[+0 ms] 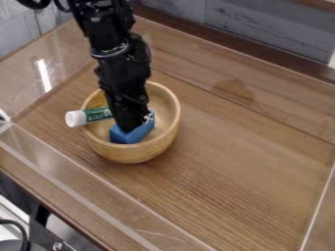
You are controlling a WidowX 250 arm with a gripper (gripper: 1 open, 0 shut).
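My black gripper (125, 110) reaches down from the upper left into a light wooden bowl (155, 147) on the table. Its fingertips are low inside the bowl, just above a blue block (128, 134). A white tube with a green section (92, 115) leans on the bowl's left rim, beside the gripper. The dark fingers overlap, so whether they are open or shut is hard to see.
The wooden table (242, 167) is clear to the right and in front of the bowl. A cable (14, 227) lies at the lower left. A grey wall (262, 29) stands at the back.
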